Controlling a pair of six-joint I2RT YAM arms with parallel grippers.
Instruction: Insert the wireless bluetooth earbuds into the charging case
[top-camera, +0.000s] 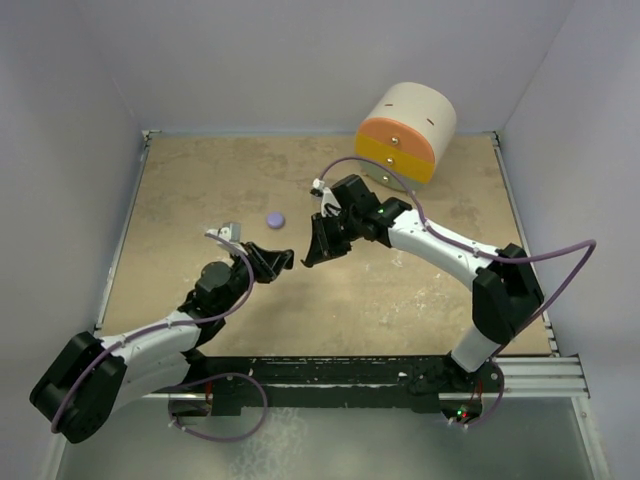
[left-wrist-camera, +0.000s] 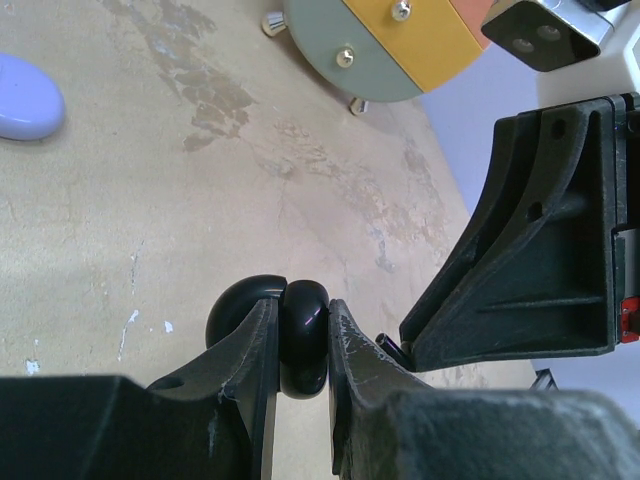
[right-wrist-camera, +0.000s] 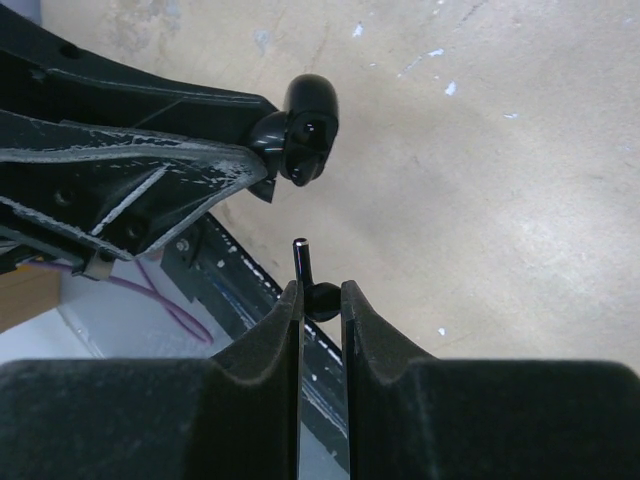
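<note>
My left gripper (top-camera: 287, 260) is shut on a small black charging case (left-wrist-camera: 303, 340), whose rounded part bulges out to the left of the fingers in the left wrist view. In the right wrist view the case (right-wrist-camera: 312, 125) stands out from the left fingertips, above and apart from the earbud. A black earbud (right-wrist-camera: 303, 262) with a slim stem is pinched in my right gripper, stem pointing away from the fingers. From above, the right gripper (top-camera: 309, 260) sits just right of the left one, with a narrow gap between. The inside of the case cannot be made out.
A round purple object (top-camera: 275, 219) lies on the table behind the grippers. Farther back on the right stands a white drum-shaped cabinet (top-camera: 410, 125) with coloured drawers. Purple cables (top-camera: 450, 236) run along both arms. The table's front and middle are clear.
</note>
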